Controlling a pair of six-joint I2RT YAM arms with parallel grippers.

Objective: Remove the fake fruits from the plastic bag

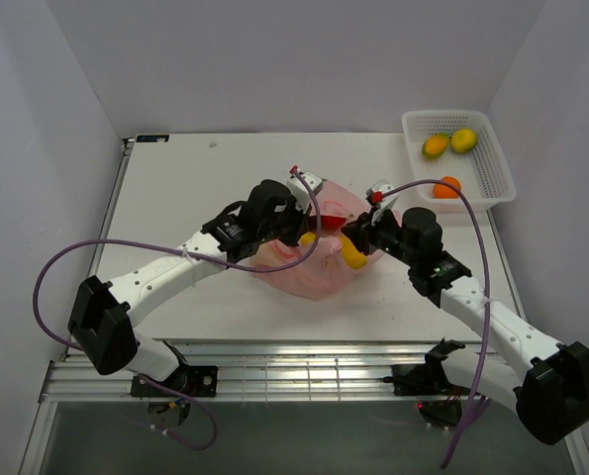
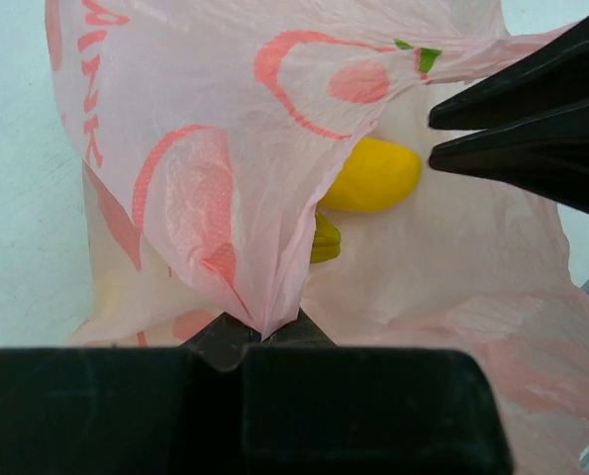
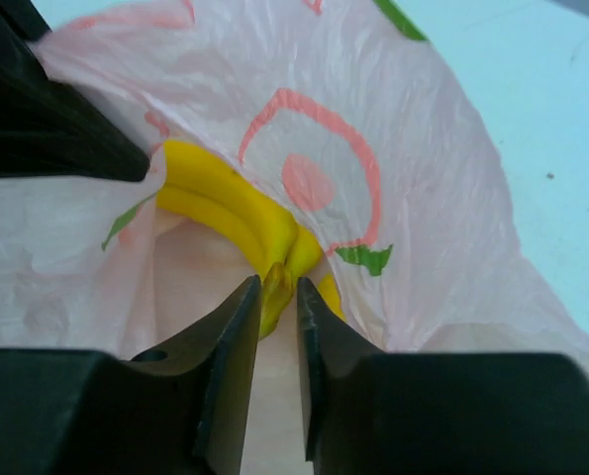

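Note:
A pink plastic bag (image 1: 304,277) lies crumpled mid-table with yellow fruit (image 2: 368,176) inside. My left gripper is shut on a gathered edge of the bag, beside the opening. My right gripper is at the bag's mouth, its fingertips slightly apart in front of yellow bananas (image 3: 225,208); nothing clearly sits firmly between them. In the top view a red fruit (image 1: 330,222) shows partly under the bag's folds.
A white basket (image 1: 482,168) at the back right holds two yellow fruits (image 1: 462,140) and an orange (image 1: 445,191). The table's left part is clear.

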